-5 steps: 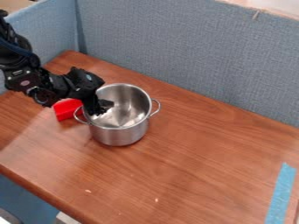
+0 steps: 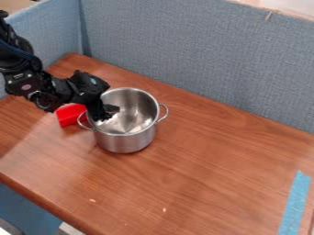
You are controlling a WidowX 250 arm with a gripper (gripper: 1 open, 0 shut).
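A steel pot (image 2: 125,138) with two side handles stands on the wooden table, left of centre. My black gripper (image 2: 103,110) reaches in from the left, its tip at the pot's left side, over or inside the rim; whether it is open or shut is hidden by its dark body and the rim. A red object (image 2: 69,115) lies just left of the pot, partly behind the arm.
The wooden table (image 2: 196,184) is mostly clear to the right and in front of the pot. Padded grey-blue walls (image 2: 196,55) border the back and left. A blue tape strip (image 2: 296,202) lies at the right edge.
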